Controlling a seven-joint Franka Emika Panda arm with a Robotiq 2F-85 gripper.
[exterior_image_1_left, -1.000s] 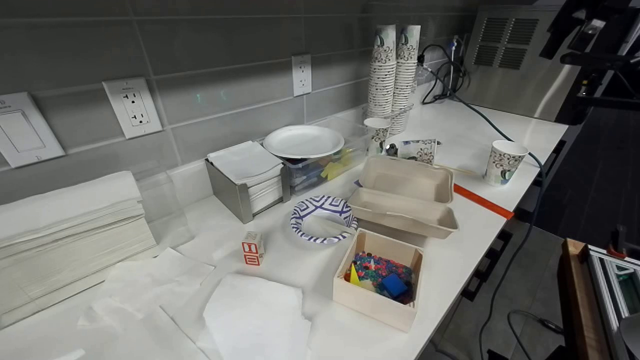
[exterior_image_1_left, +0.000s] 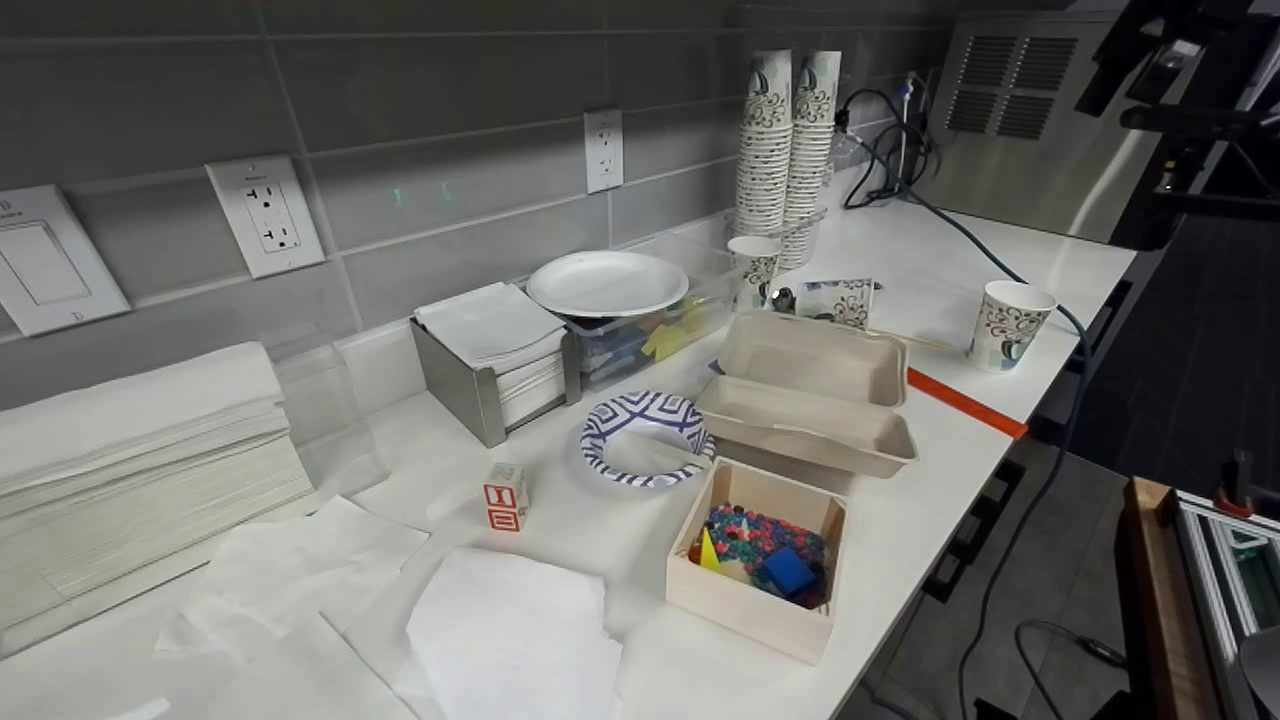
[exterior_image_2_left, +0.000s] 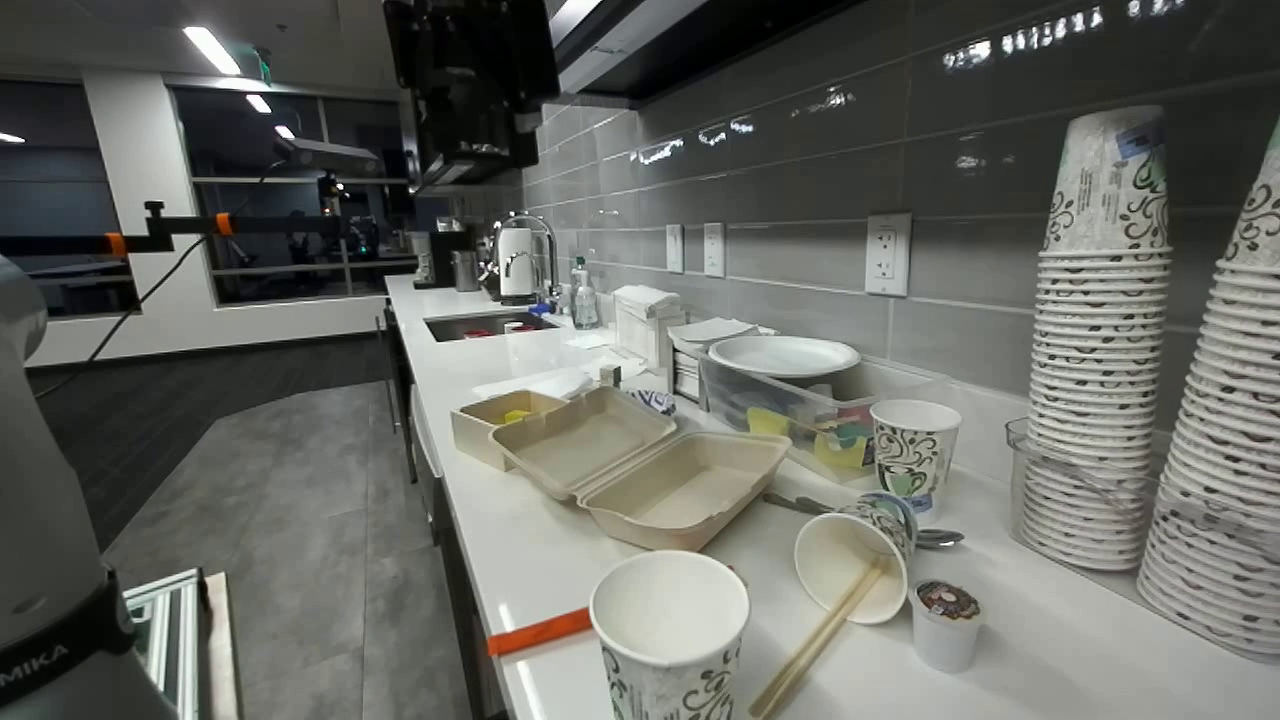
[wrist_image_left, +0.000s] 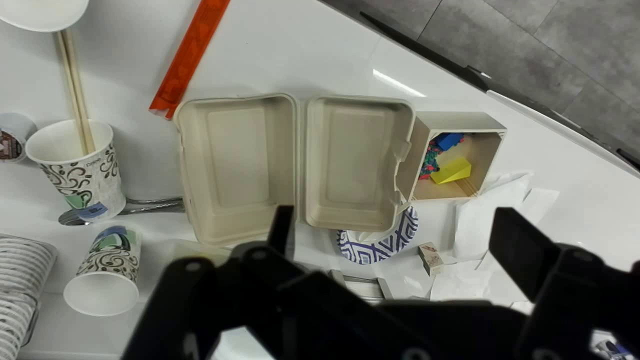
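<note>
My gripper stands open high over the counter, with a wide gap and nothing held between its fingers. In the wrist view, an open, empty beige takeout box (wrist_image_left: 240, 159) lies beneath it. Beside that box is a wooden box (wrist_image_left: 459, 123), holding small coloured beads, a blue block (wrist_image_left: 448, 140) and a yellow wedge (wrist_image_left: 453, 170). A blue-patterned paper bowl (exterior_image_1_left: 648, 409) sits by the takeout box, with something pale in it. Two lettered cubes (exterior_image_1_left: 505, 497) appear stacked near the bowl.
A paper cup (exterior_image_2_left: 667, 612) stands near the counter edge by an orange strip (exterior_image_1_left: 966, 402). Another cup (exterior_image_2_left: 858, 558) lies tipped with chopsticks in it. Tall cup stacks (exterior_image_1_left: 764, 180), a clear bin with a white plate (exterior_image_1_left: 606, 283) and napkins (exterior_image_1_left: 492, 324) line the wall.
</note>
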